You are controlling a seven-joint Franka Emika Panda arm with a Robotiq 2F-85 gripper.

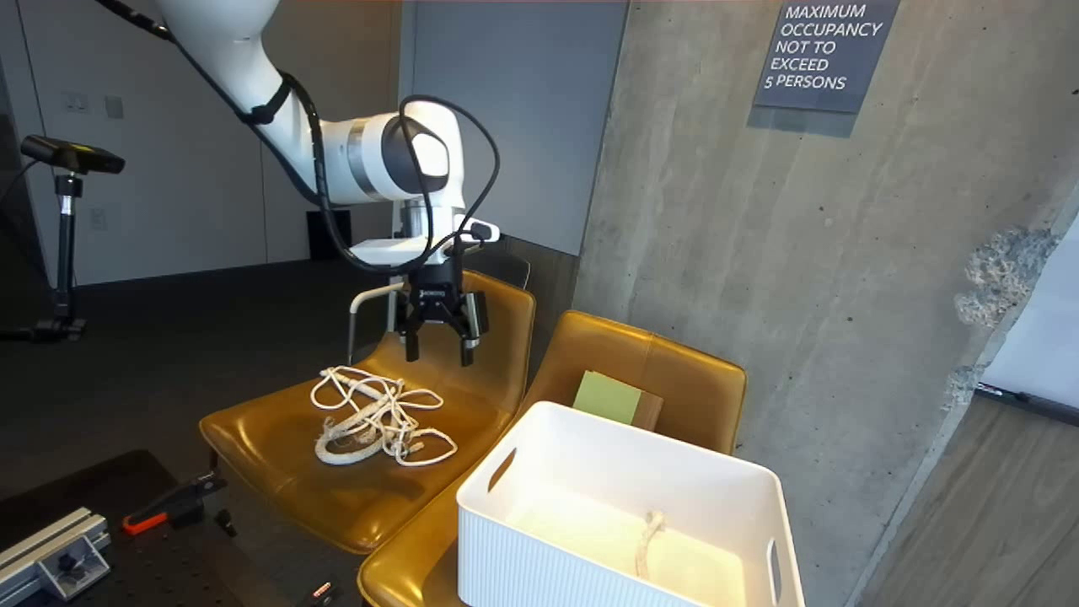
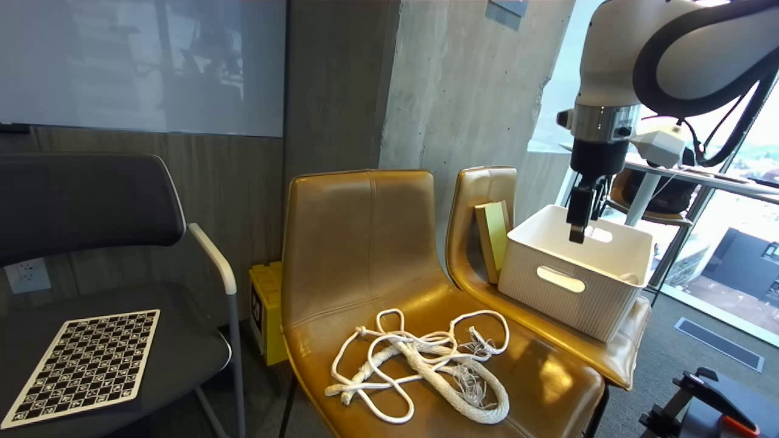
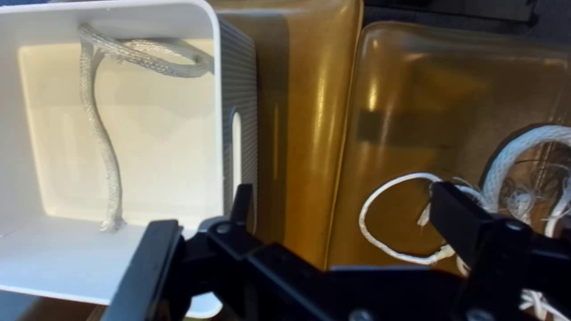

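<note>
My gripper [image 1: 440, 352] hangs open with empty space between its fingers, high above the back of the left tan chair's seat in exterior view 1. Below and in front of it, a loose tangle of white rope [image 1: 379, 415] lies on that seat, thick and thin strands crossing, with a frayed part [image 2: 471, 383]. A white ribbed bin [image 1: 607, 430] stands on the neighbouring tan chair. Inside it rests a piece of pale braided rope [image 3: 104, 133], bent over near one wall. In the wrist view, the bin is at left and part of the tangle at right, partly covered by a finger.
A green-and-brown block [image 1: 612, 398] leans on the backrest behind the bin. The concrete wall [image 1: 708, 253] rises behind the chairs. A dark chair with a checkered board [image 2: 87, 361] stands beside the rope chair. Tools [image 1: 172, 506] lie low at the front left.
</note>
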